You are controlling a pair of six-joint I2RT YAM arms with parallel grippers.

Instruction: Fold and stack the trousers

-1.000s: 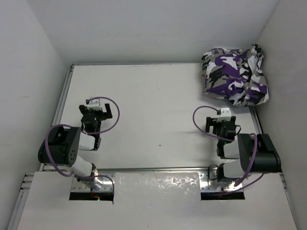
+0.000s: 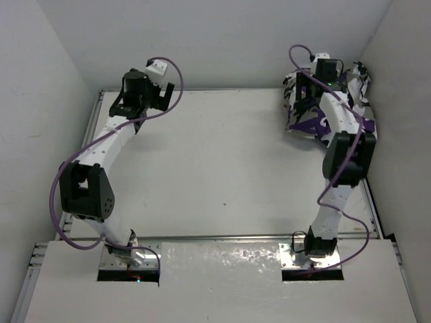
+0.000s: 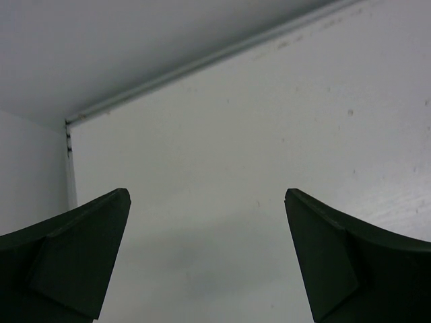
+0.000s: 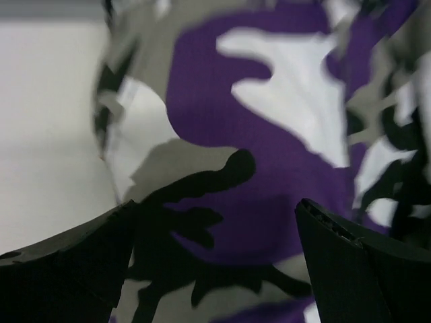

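Observation:
The trousers, a bunched cloth (image 2: 307, 120) with purple, grey, black and white camouflage, lie in a heap at the table's back right corner. Over the heap hovers my right gripper (image 2: 320, 84), partly covering it in the top view. In the right wrist view the patterned cloth (image 4: 222, 134) fills most of the picture, and the right gripper stands open above it, its fingers wide apart. My left gripper (image 2: 160, 95) is over the back left of the table. Bare tabletop shows between the open fingers of the left gripper.
The white table (image 2: 215, 168) is bare across its middle and left. Walls close in the back and both sides; the right wall (image 2: 404, 134) stands close beside the cloth. Purple cables loop along both arms.
From the front right, my right arm has reached back over the trousers. My left arm has swung from the left side toward the back edge. The cloth looks unmoved.

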